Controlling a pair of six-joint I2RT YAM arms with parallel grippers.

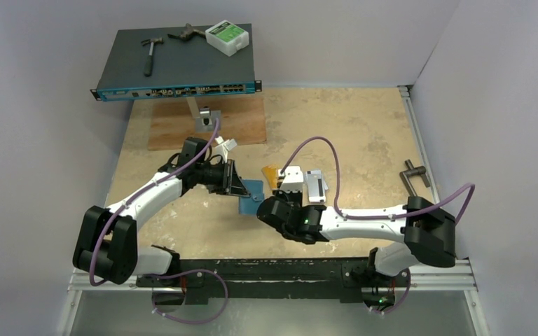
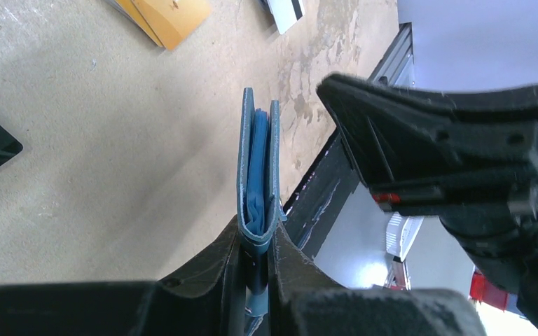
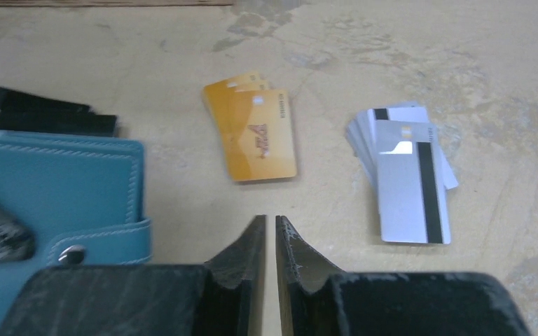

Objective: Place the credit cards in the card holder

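The blue card holder is raised in my left gripper, which is shut on it; the left wrist view shows it edge-on. To its right, my right gripper has a narrow gap between its fingers and nothing in it. Yellow cards lie fanned on the table ahead of that gripper. Silver-white cards form another pile further right. Black cards are partly hidden behind the blue holder in the right wrist view. Whether any card sits inside the holder cannot be told.
A dark rack unit carrying a hammer and a white-green box stands at the back left. Metal handles lie by the right wall. Open table stretches behind the cards. The two arms are close together at the holder.
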